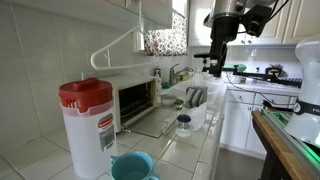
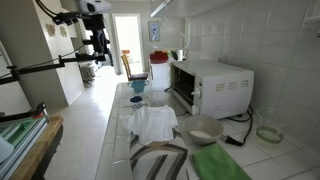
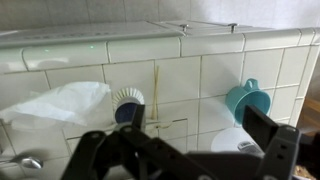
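Note:
My gripper (image 1: 217, 68) hangs in the air above the edge of the tiled counter, pointing down. In the wrist view its two dark fingers (image 3: 137, 148) stand wide apart, so the gripper is open and empty. Below it on the white tiles, a teal mug (image 3: 248, 100) sits to the right and a small round dish brush (image 3: 128, 103) to the left. Between them lie thin wooden sticks (image 3: 155, 92). A crumpled white cloth (image 3: 60, 103) spreads at the left, with a metal spoon (image 3: 22, 158) near the corner.
A white toaster oven (image 2: 212, 87) stands against the wall. A white pitcher with a red lid (image 1: 90, 125) is close to the mug. Farther along are a bowl (image 2: 203, 128), a green cloth (image 2: 217, 163) and a striped towel (image 2: 158, 162). A wooden table edge (image 1: 280, 145) faces the counter.

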